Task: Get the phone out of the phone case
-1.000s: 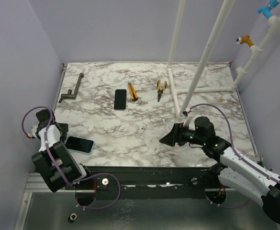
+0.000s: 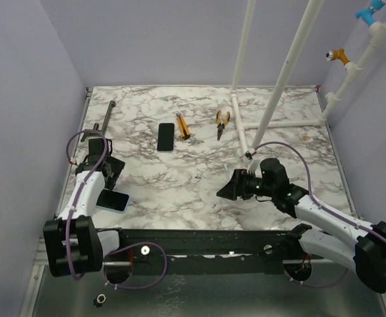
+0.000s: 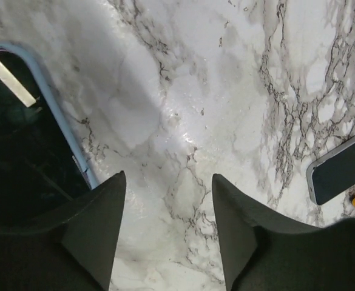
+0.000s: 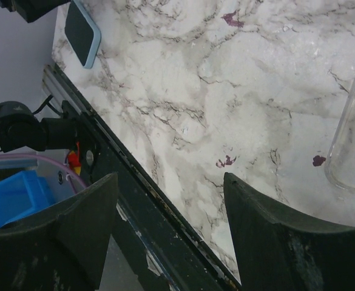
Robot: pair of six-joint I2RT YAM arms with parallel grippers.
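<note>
At the front left of the table lies a phone with a dark face, framed by a light blue case [image 2: 113,201]; the left wrist view shows the case's blue edge [image 3: 56,115] around the black screen [image 3: 22,142]. My left gripper [image 2: 115,173] hovers just behind it, and its spread fingers have only bare marble between them in the left wrist view. Over the right half of the table my right gripper [image 2: 231,187] is also open and empty, its fingertips apart in the right wrist view.
A second dark phone [image 2: 165,137] lies beside a yellow cutter [image 2: 183,126], with pliers [image 2: 221,124] to their right. White pipes [image 2: 288,63] rise at the back right. A clear tray-like item [image 4: 354,151] lies near my right gripper. The table's middle front is free.
My left gripper has come from the left side of the cased phone, moving right to stand behind it. My right gripper has shifted slightly left.
</note>
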